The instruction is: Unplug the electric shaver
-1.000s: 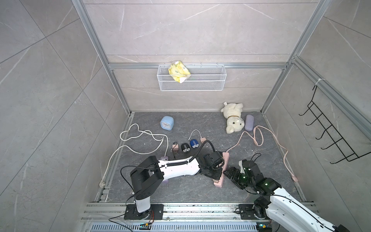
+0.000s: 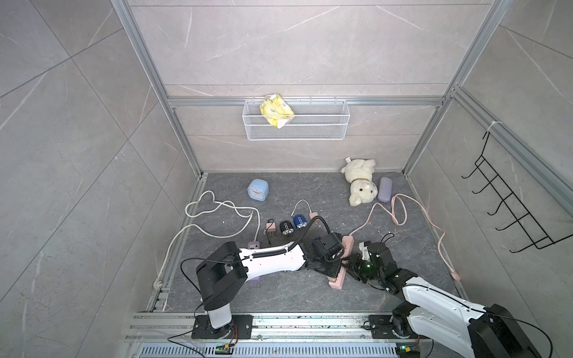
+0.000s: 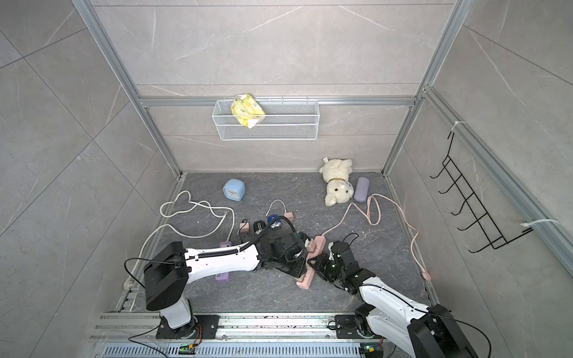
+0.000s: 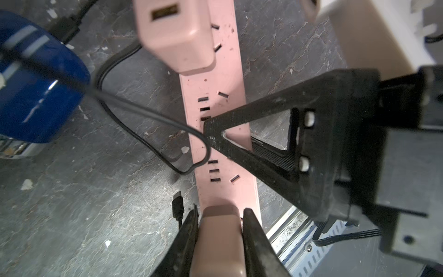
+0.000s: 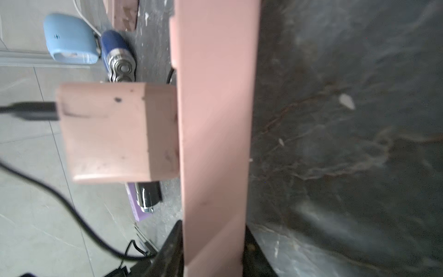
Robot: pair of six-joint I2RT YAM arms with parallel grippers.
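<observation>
The pink power strip (image 2: 337, 280) lies between my two arms. In the left wrist view, my left gripper is shut on a pink plug adapter (image 4: 219, 251) at the strip's near end. A second pink adapter (image 4: 177, 34) sits on the strip higher up. My right gripper straddles the strip from the right, its fingers (image 5: 171, 251) at both edges; whether they press on it cannot be told. The adapter (image 5: 110, 131) seen from its side carries a black cable. A blue shaver (image 2: 300, 221) and a black shaver (image 2: 287, 226) lie behind the left arm.
A purple power strip (image 3: 222, 277) lies partly under the left arm. Loose black cable (image 4: 138, 133) crosses the work area. A blue clock (image 2: 258, 189), plush bear (image 2: 360, 181) and purple cylinder (image 2: 385, 189) stand toward the back. The floor at right is mostly clear.
My right gripper has moved left, from a gap beside the pink strip to right up against it. The left arm has barely shifted.
</observation>
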